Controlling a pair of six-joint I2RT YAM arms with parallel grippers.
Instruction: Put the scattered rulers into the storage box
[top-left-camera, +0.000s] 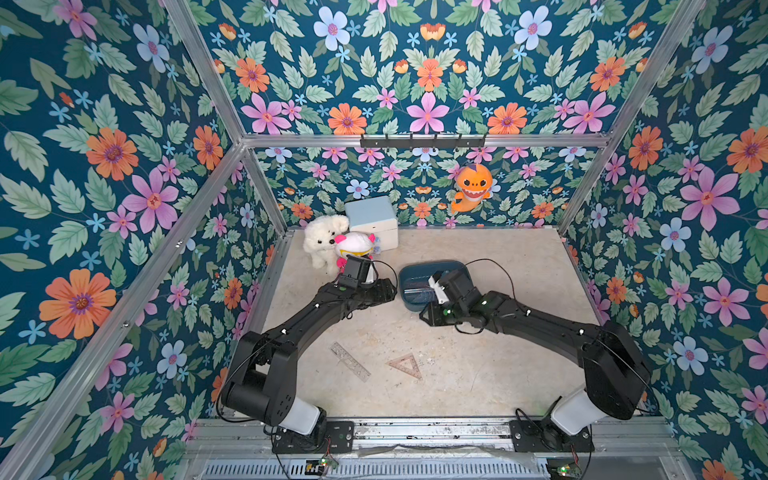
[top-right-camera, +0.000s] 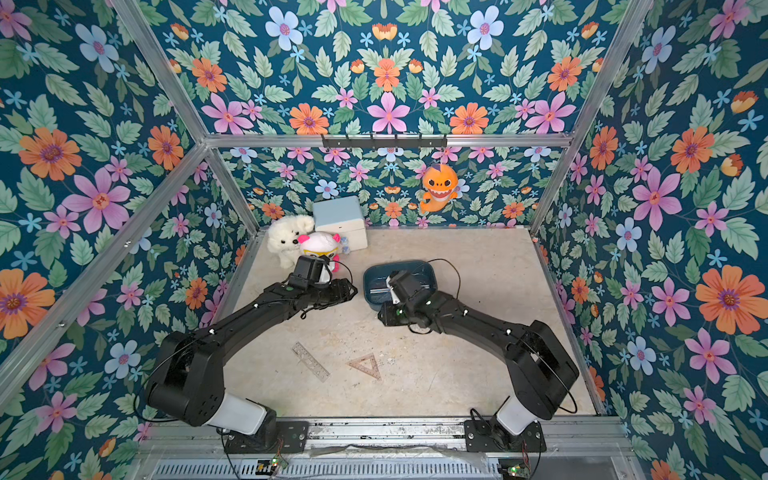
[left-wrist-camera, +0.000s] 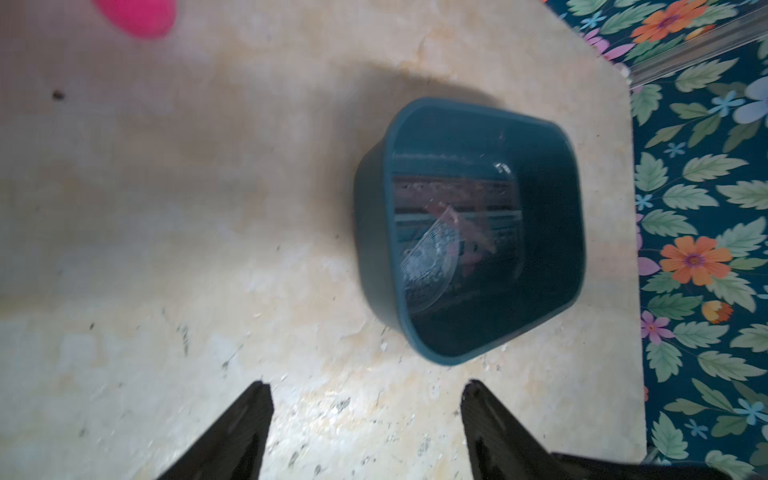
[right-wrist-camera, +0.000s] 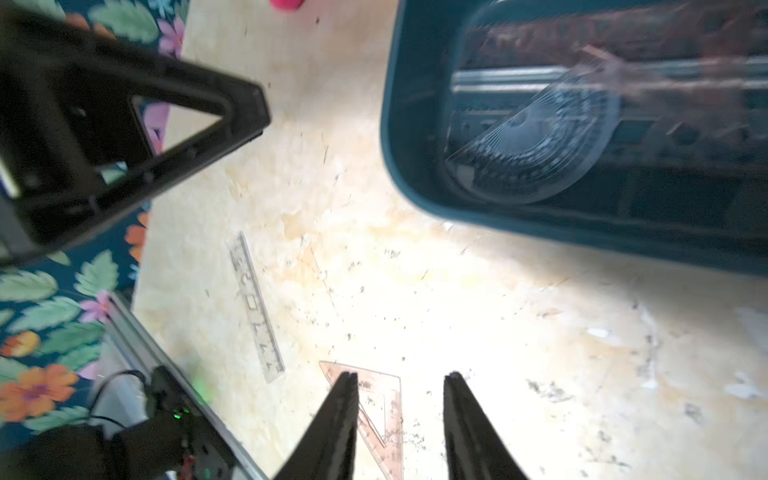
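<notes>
A dark teal box holds a clear protractor and other transparent rulers. In front of it on the tabletop lie a clear straight ruler and a pinkish triangle ruler, both loose. My left gripper is open, empty, left of the box with the box ahead in its wrist view. My right gripper stands open and empty at the box's front right; in its wrist view the triangle shows beyond the fingertips.
A white plush dog, a pink-and-white plush toy and a lidded blue-white box stand at back left. An orange shark figure is on the back wall. The right of the table is clear.
</notes>
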